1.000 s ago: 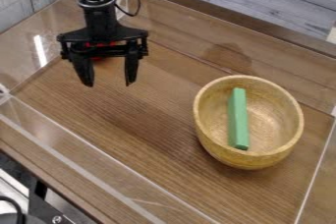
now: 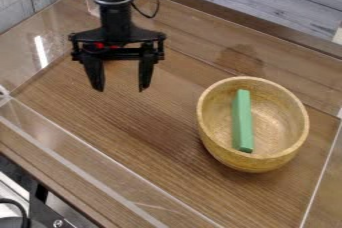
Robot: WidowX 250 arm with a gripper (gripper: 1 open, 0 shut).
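My black gripper (image 2: 118, 70) hangs over the upper left of the wooden table, open, its two fingers pointing down and apart. Behind it, partly hidden, is a small red object (image 2: 102, 46). At the lower right sits a wooden bowl (image 2: 214, 112) with a long green bar (image 2: 242, 120) lying inside it.
The middle and lower left of the table (image 2: 120, 147) are bare. A pale plank wall (image 2: 267, 2) runs along the back, with another at the upper left. A black cable lies in the bottom left corner.
My gripper has shifted slightly to the right. The bowl and green bar have not moved.
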